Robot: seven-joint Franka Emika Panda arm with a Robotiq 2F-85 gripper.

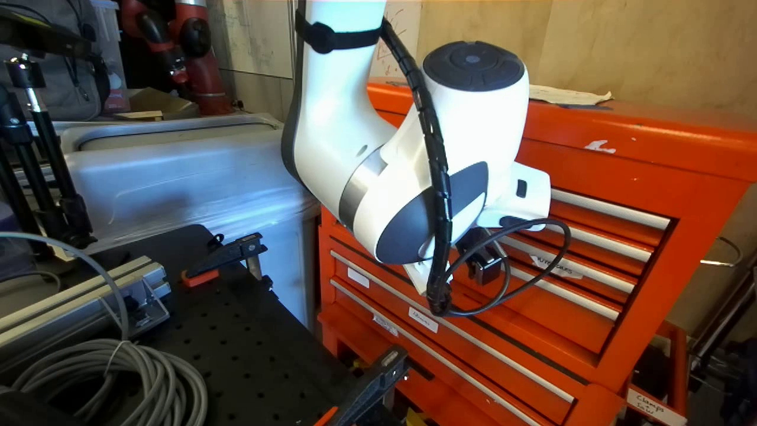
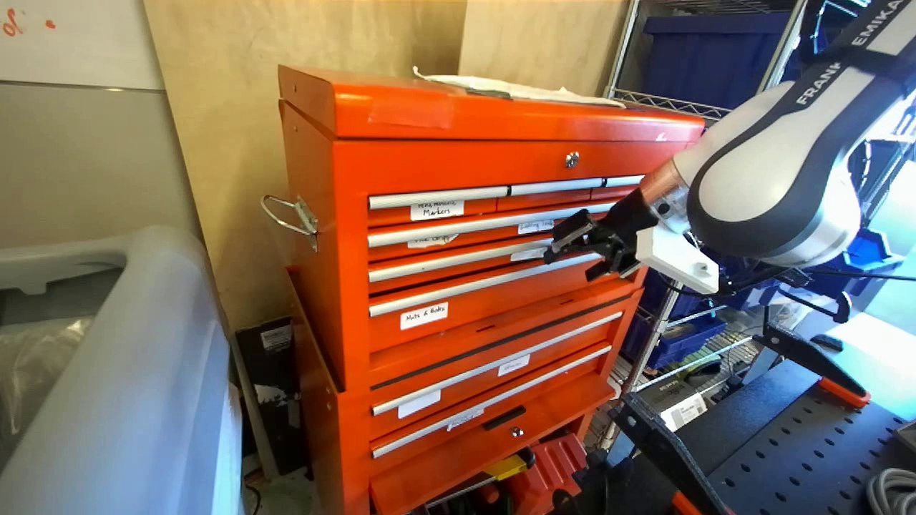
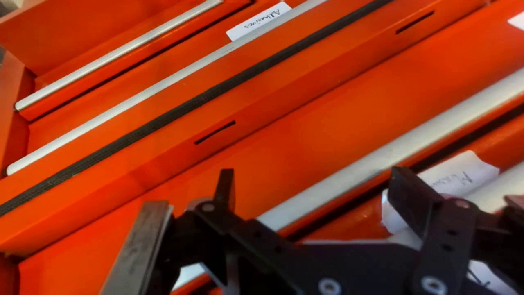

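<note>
An orange-red tool chest (image 2: 343, 172) with silver drawer handles and paper labels stands in front of me. In exterior view 2 my gripper (image 2: 571, 265) is open close to the chest's front, around the upper drawers on their right side. The wrist view has the gripper with its fingers spread wide. A silver handle (image 3: 393, 150) and a crumpled white label (image 3: 459, 174) show behind them. No object shows between the fingers, and I cannot tell whether either one touches the chest. Exterior view 1 has the fingers hidden behind the arm. All drawers look shut.
A black perforated table (image 1: 234, 355) with clamps (image 1: 227, 255) and a coiled grey cable (image 1: 142, 376) lies beside the chest. A large grey bin (image 1: 184, 177) stands behind the table. A paper sheet (image 2: 515, 87) rests on top of the chest.
</note>
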